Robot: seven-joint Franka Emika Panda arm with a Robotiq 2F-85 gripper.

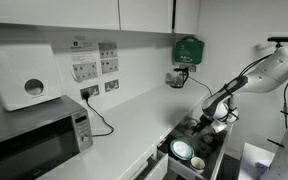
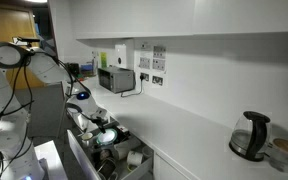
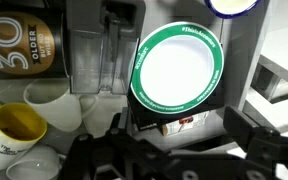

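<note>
My gripper is open, its dark fingers spread wide at the bottom of the wrist view with nothing between them. Just beyond the fingers lies a round white plate with a green rim and small lettering. The same plate shows in the open drawer in exterior view 1, and in exterior view 2 the plate is seen from the other side. The arm holds the gripper above the drawer, apart from the plate. Part of a small labelled item shows beside the plate's lower edge.
Left of the plate are a clear-topped dark box, a black container marked 30, a white cup and a yellow mug. A bowl sits at upper right. Beside the microwave, the countertop is clear.
</note>
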